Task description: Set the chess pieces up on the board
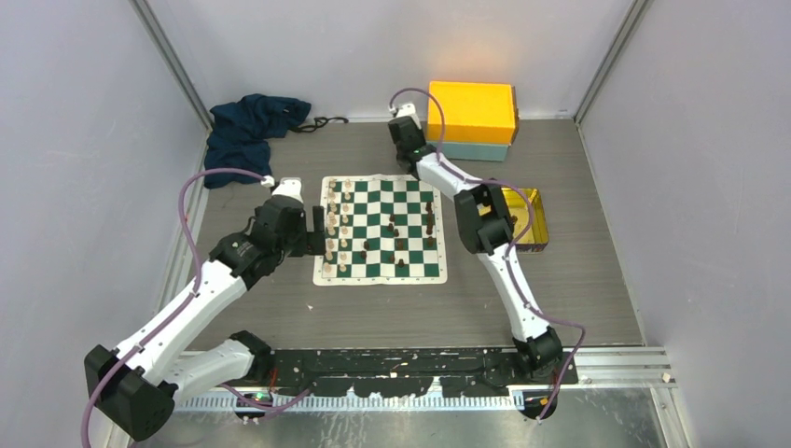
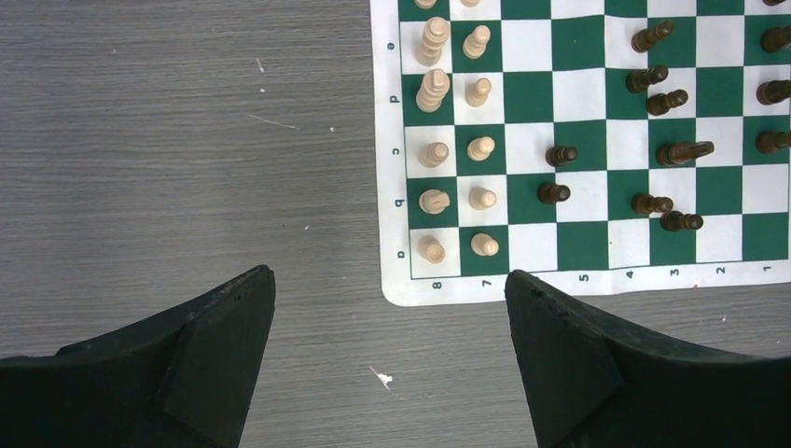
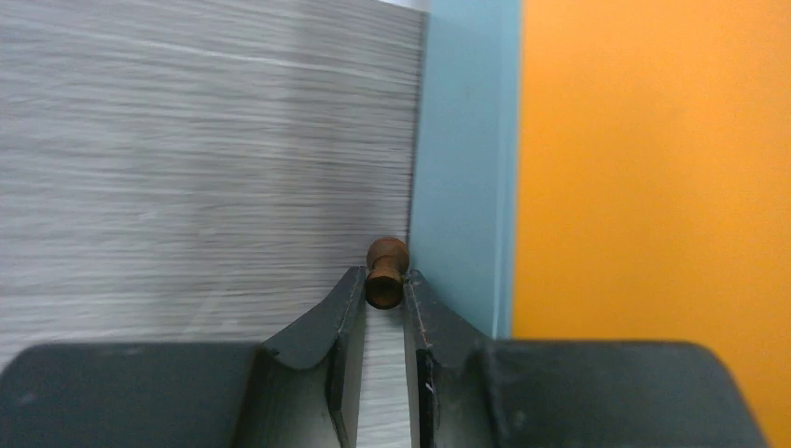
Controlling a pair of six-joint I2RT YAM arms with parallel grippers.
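The chessboard (image 1: pixel 381 280) holds light pieces in two rows on its left and scattered dark pieces toward the right. In the left wrist view, a dark pawn (image 2: pixel 554 192) and a light king (image 2: pixel 432 89) stand on it. My left gripper is open beside the board's left edge, nothing between its fingers. In the right wrist view, my right gripper is shut on a small dark brown chess piece (image 3: pixel 386 257), right beside the light blue side of a box (image 3: pixel 462 159).
An orange-lidded box (image 1: pixel 471 107) sits against the back wall. A yellow tray (image 1: pixel 530 238) with dark pieces lies right of the board, behind the right arm. Dark cloth (image 1: pixel 238 140) lies back left. The table in front of the board is clear.
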